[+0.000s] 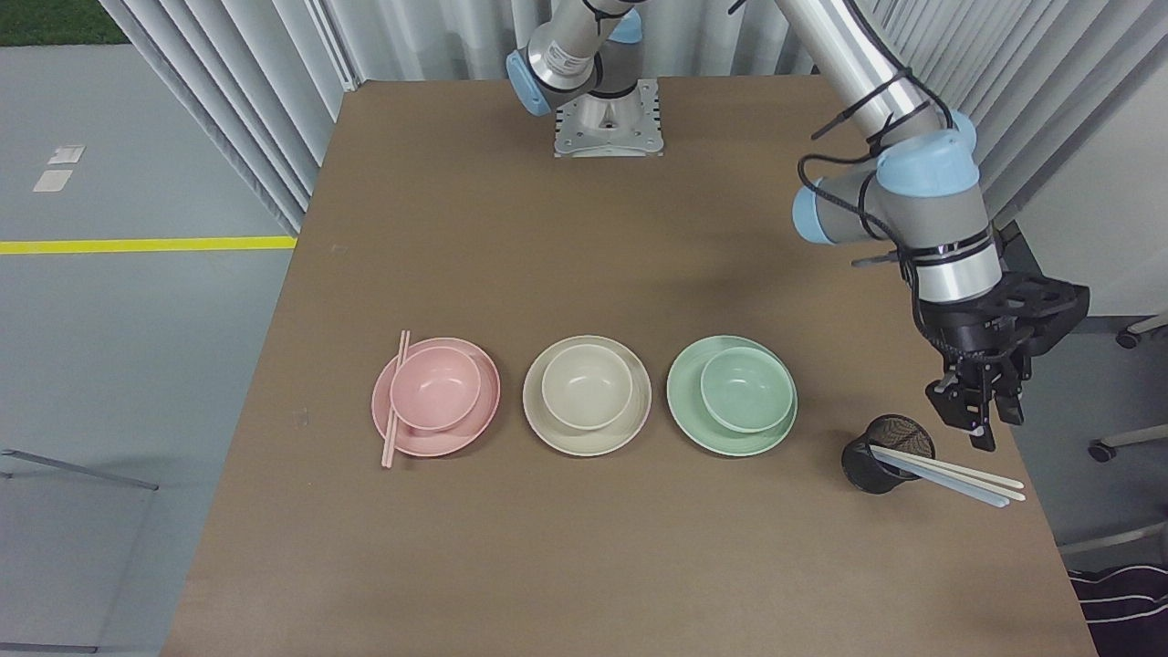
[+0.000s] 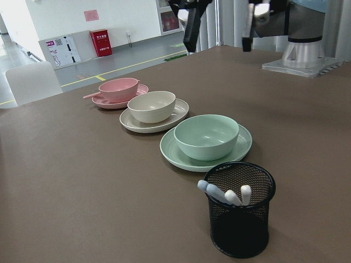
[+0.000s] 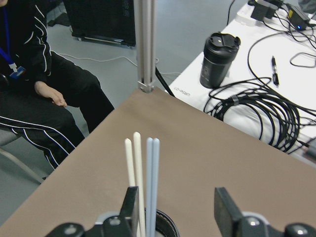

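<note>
My gripper stands open above a black mesh cup at the table's right edge, its fingers apart and clear of the chopsticks. The cup holds white chopsticks and pale blue ones, leaning out to the right in the front view. Pink chopsticks lie across the left of a pink plate with a pink bowl. A cream bowl on its plate and a green bowl on its plate stand in a row to the right of it.
The brown table is clear in front of and behind the dishes. The robot's base is at the back. Beyond the right edge, the wrist view shows a seated person and a white table with cables and a black tumbler.
</note>
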